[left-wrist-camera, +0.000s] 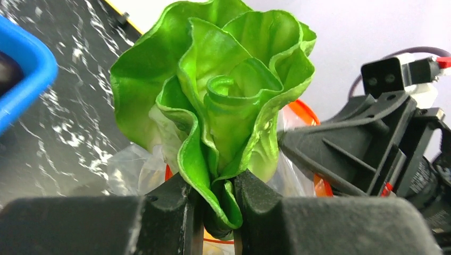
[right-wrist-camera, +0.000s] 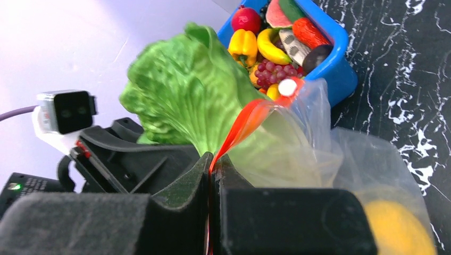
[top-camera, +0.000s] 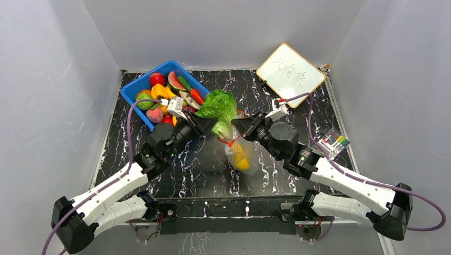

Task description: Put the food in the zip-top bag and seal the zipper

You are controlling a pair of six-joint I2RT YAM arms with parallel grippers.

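A leafy lettuce (top-camera: 218,106) is in my left gripper, which is shut on it, its base pointing down into the mouth of the clear zip top bag (top-camera: 239,159). My right gripper is shut on the bag's red-edged rim, beside the lettuce. A yellow food item (top-camera: 241,162) lies in the lower part of the bag. In the left wrist view the lettuce hides much of the bag's opening.
A blue bin (top-camera: 130,93) of toy fruit and vegetables stands at the back left. A whiteboard (top-camera: 291,74) lies at the back right, and a pack of markers (top-camera: 334,142) at the right edge.
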